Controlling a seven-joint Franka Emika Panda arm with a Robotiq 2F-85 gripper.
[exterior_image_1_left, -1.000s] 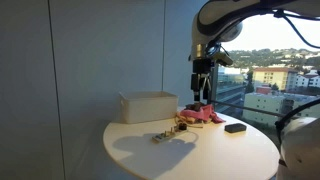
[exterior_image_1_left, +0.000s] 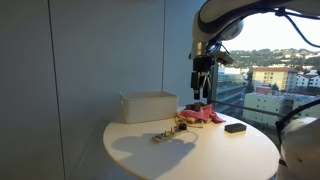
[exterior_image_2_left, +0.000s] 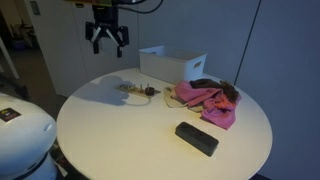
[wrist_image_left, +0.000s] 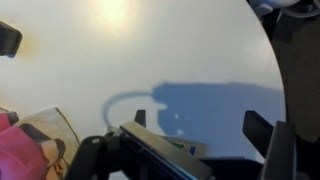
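My gripper (exterior_image_2_left: 108, 44) hangs high above the table, its fingers spread and nothing between them. The wrist view also has the open gripper at its lower edge, over the board and shadow. A small light board (exterior_image_2_left: 132, 90) with a few upright parts lies flat on the table, and a round dark piece (exterior_image_2_left: 152, 91) is at its end. Seen from the wrist, part of this board (wrist_image_left: 187, 147) is hidden behind the gripper. A crumpled pink cloth (exterior_image_2_left: 218, 114) with dark and beige parts lies farther along. Apart from it rests a black oblong case (exterior_image_2_left: 197, 139).
A whitish bin (exterior_image_1_left: 148, 107) stands at the table's back edge by the wall; its inside is hidden. The round white table (exterior_image_2_left: 120, 140) has a wide clear area at the front. A window (exterior_image_1_left: 270, 75) is behind the arm.
The arm and gripper have shifted very slightly upward in exterior view 1. Things on the table lie where they were.
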